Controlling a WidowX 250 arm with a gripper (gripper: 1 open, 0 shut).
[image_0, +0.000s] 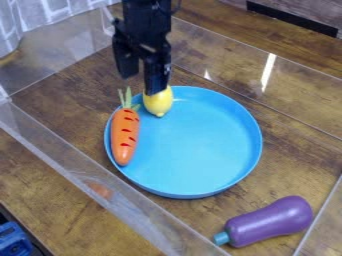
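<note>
My black gripper (142, 62) hangs open above the back-left edge of a blue plate (201, 145), blurred, with nothing seen between its fingers. Just below it, on the plate's back-left part, sits a yellow object (158, 100), perhaps a lemon. A toy carrot (126, 137) with green top lies along the plate's left side.
A toy eggplant (271, 222) lies at the front right on the wooden table (60, 180), outside the plate. A clear plastic edge runs along the left and front. The plate's middle and right are clear.
</note>
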